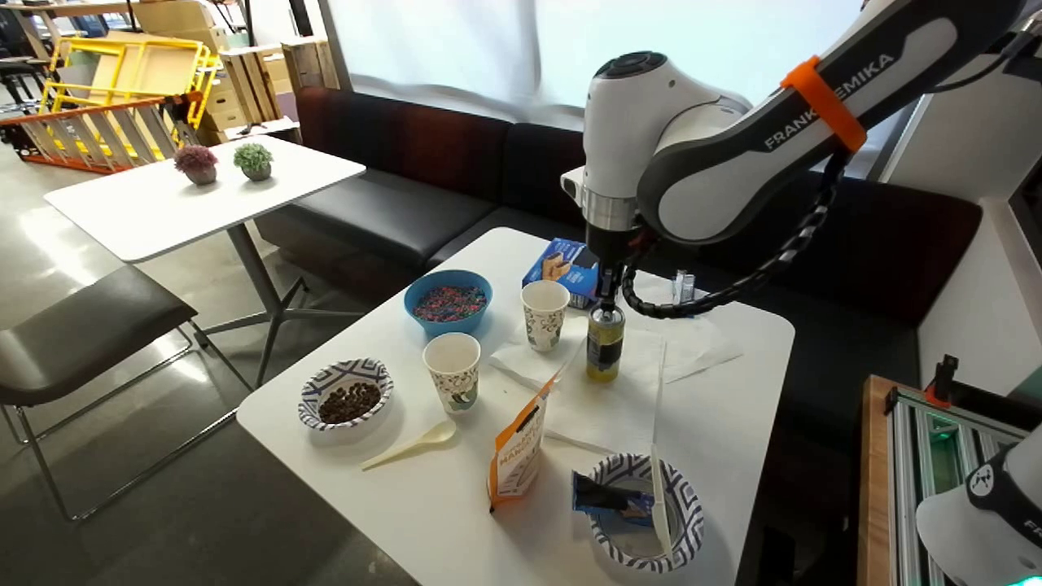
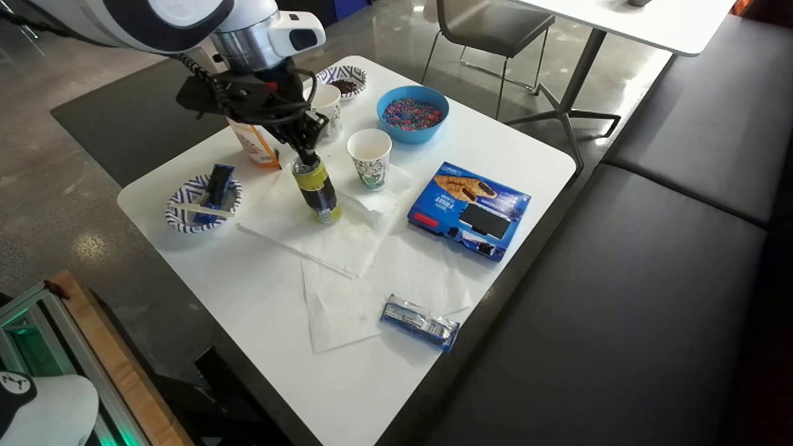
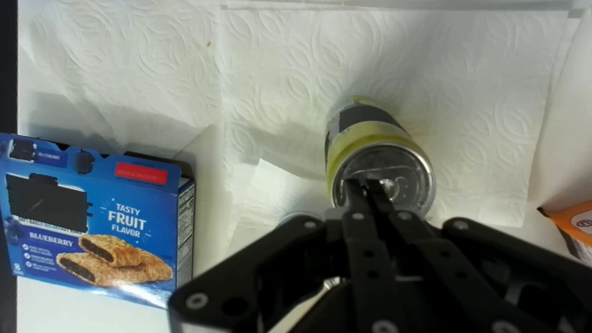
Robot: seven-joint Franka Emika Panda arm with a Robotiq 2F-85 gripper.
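A yellow-green drink can [image 1: 605, 353] with a dark band stands on white paper towels near the middle of the table. Over its silver lid [image 3: 413, 191] the black gripper points down. The fingers [image 3: 355, 191] are close together at the lid, shut on a thin part of the can that appears to be its pull tab. They hide most of that part. In exterior view 2, the gripper [image 2: 308, 157] meets the can top from above.
Close by stand a paper cup [image 2: 371, 158], a second cup [image 1: 454, 373] and a blue snack box [image 2: 469, 211]. An orange-white bag [image 1: 518, 449], a blue bowl [image 1: 448, 302] and patterned bowls [image 1: 381, 376] surround the can. A wrapped bar [image 2: 420, 322] lies on the towels' edge.
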